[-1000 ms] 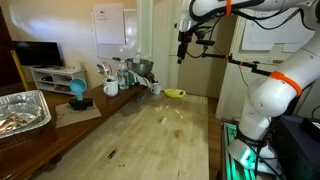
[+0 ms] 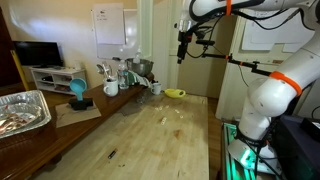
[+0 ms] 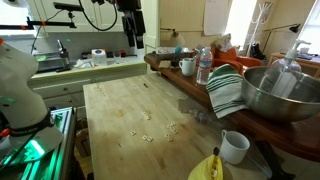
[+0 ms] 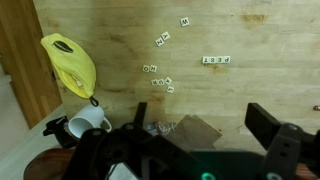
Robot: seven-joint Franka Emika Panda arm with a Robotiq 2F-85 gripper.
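High above the wooden table (image 2: 150, 140) hangs my gripper (image 2: 182, 52), pointing down; it is also in exterior view 2 (image 3: 132, 42). In the wrist view its two fingers (image 4: 262, 122) stand wide apart, with nothing held between them. Below lie several small white letter tiles: a joined row (image 4: 216, 60), a single tile (image 4: 184, 21), and loose ones (image 4: 161, 82) scattered to the left. A yellow object (image 4: 70, 68) lies at the left of that view, beside a white mug (image 4: 86, 119).
A raised wooden shelf (image 3: 270, 125) runs along the table, carrying a steel bowl (image 3: 275, 95) with a striped cloth (image 3: 227, 92), a bottle (image 3: 205, 66) and mugs. A foil tray (image 2: 22, 115) sits farther along. The table's middle is mostly clear.
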